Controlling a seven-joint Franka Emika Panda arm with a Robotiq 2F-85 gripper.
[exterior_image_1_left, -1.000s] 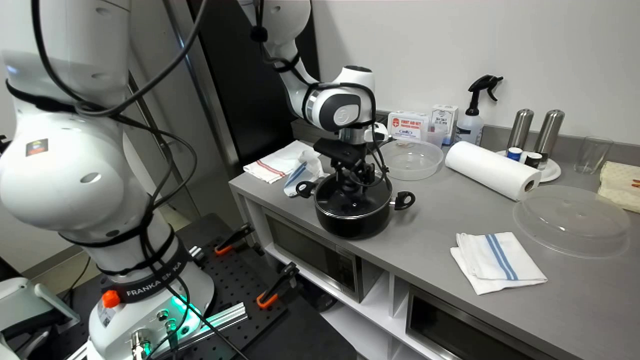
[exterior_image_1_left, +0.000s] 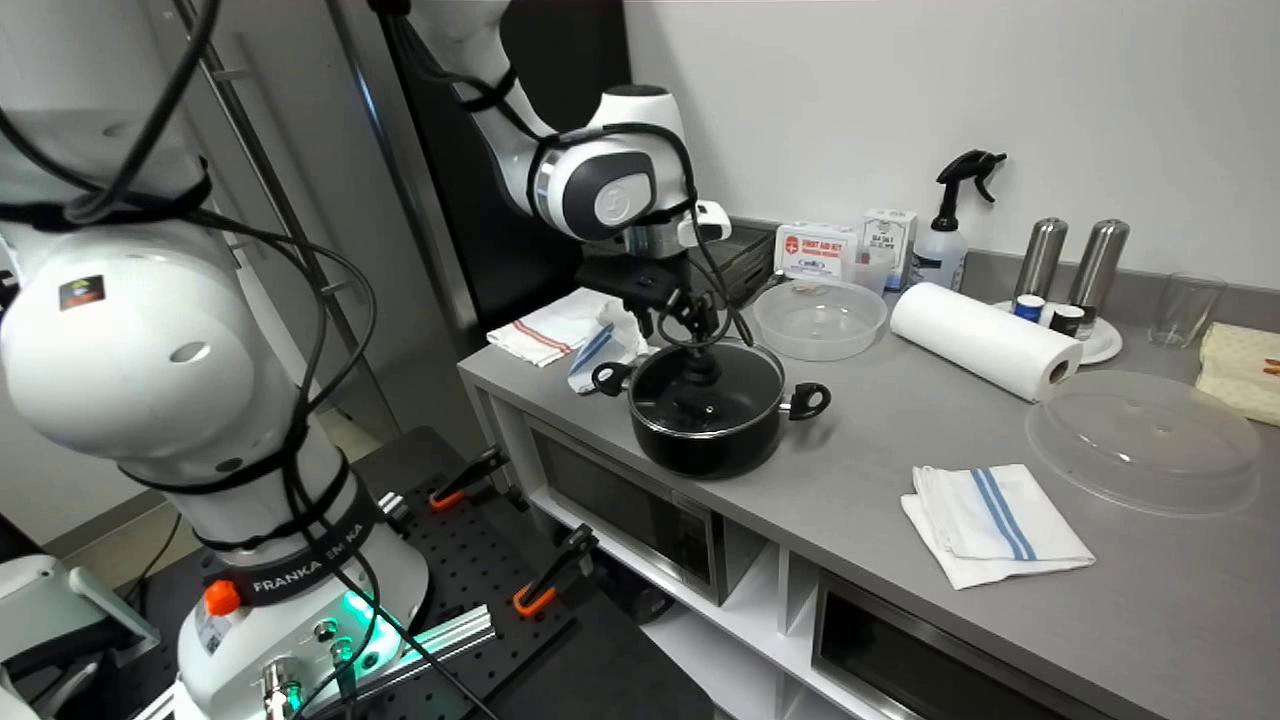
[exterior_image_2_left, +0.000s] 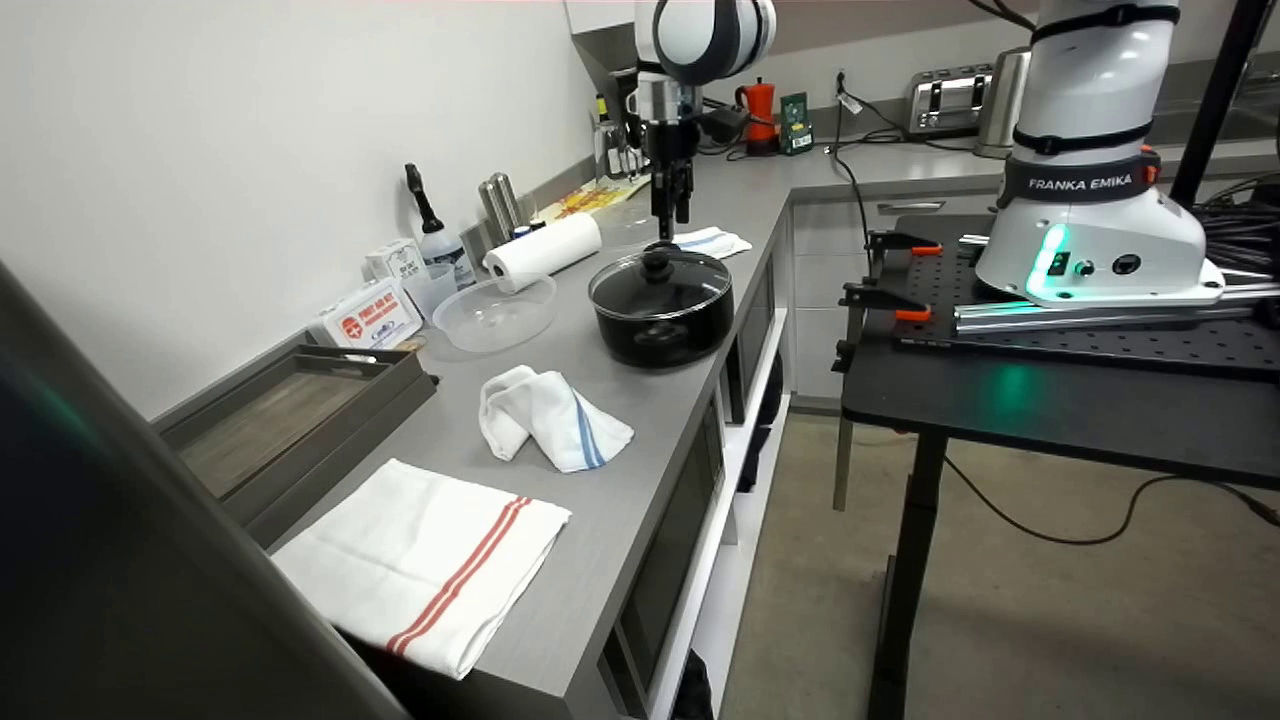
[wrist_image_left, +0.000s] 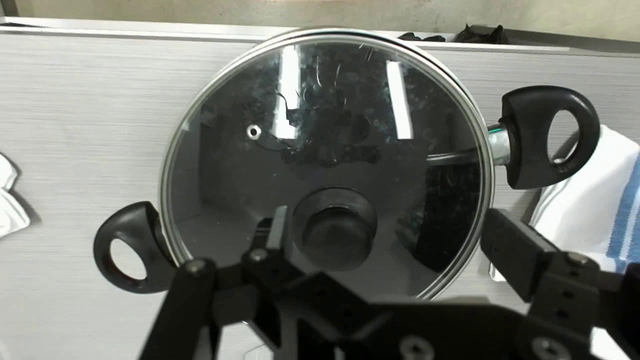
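Note:
A black pot (exterior_image_1_left: 705, 448) with two looped side handles stands near the counter's front edge. Its glass lid (wrist_image_left: 336, 156) rests on the rim, and a black knob (wrist_image_left: 337, 239) rises from the lid's middle. My gripper is open above the lid, its fingers (wrist_image_left: 514, 252) spread wide with nothing held. In the wrist view the knob appears between the fingers, closer to the left one. From the second exterior view, the gripper (exterior_image_2_left: 672, 228) hangs just over the knob (exterior_image_2_left: 657, 264); whether they touch is hard to tell.
A crumpled towel (exterior_image_2_left: 552, 418) and a red-striped towel (exterior_image_2_left: 420, 564) lie on one side of the pot. Behind it sit a clear plastic bowl (exterior_image_1_left: 821, 318) and a paper towel roll (exterior_image_1_left: 984, 340). Bare counter (exterior_image_1_left: 840, 450) separates the pot from a folded blue-striped towel (exterior_image_1_left: 996, 522).
The arm has risen and shifted toward the left of the first exterior view. My gripper was lower around the knob area before; now it is higher. Pot and lid have stayed in place.

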